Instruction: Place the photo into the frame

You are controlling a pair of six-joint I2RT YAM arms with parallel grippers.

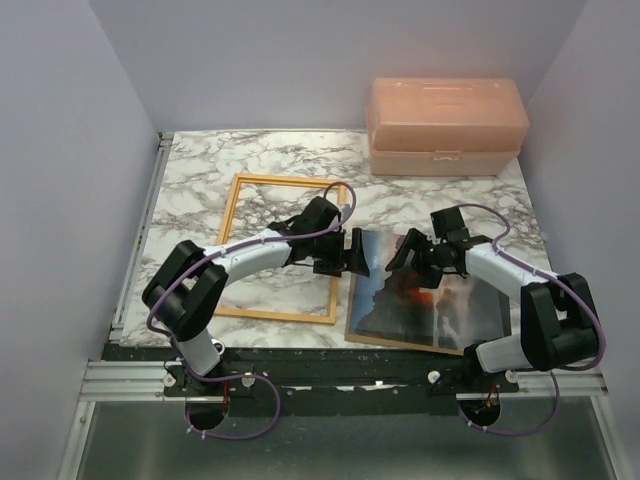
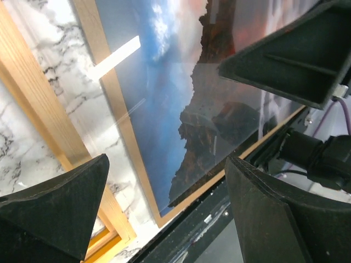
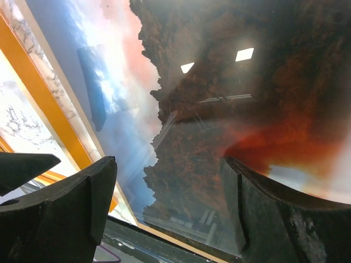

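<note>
The photo (image 1: 385, 310), blue at its left and dark brown with an orange patch further right, lies flat on the right with a thin wooden edge and a glossy surface. To its left is the wooden frame (image 1: 228, 215), its middle bare. My left gripper (image 1: 357, 253) is open over the photo's left part, close to the frame's right bar. Further right, my right gripper (image 1: 410, 264) also stands open above the photo. In the wrist views nothing sits between either left fingers or right fingers. Both arms hide parts of frame and photo.
A pink lidded box (image 1: 447, 125) stands at the back right. The marble table (image 1: 300, 150) is clear behind the frame, and a narrow strip separates frame and photo. Grey walls close in both sides. The two grippers are near each other.
</note>
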